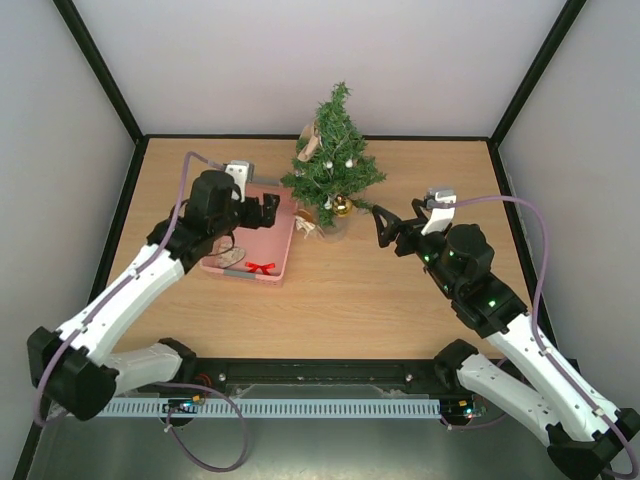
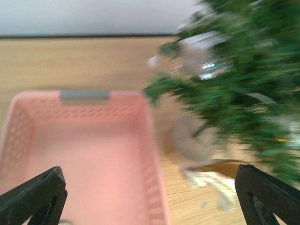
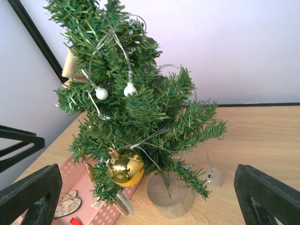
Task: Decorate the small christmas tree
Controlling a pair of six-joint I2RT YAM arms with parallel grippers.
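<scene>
The small christmas tree point(image 1: 335, 165) stands upright at the back of the table on a clear round base point(image 3: 169, 199). Low on its front hangs a gold ball point(image 3: 125, 167), and white bulbs point(image 3: 130, 89) show on its branches. Left of the tree, a pink basket point(image 1: 285, 255) holds a red bow point(image 1: 260, 268) and a heart-shaped pale ornament point(image 3: 69, 204). My left gripper point(image 1: 270, 210) is over the basket, open and empty. To the right of the tree my right gripper point(image 1: 380, 225) stands open, facing the branches with nothing between its fingers.
A pale ornament with a fringed end point(image 1: 305, 224) is at the tree's base, between basket and tree. A small clear box point(image 3: 213, 176) lies on the table behind the base. The table's front and right are clear.
</scene>
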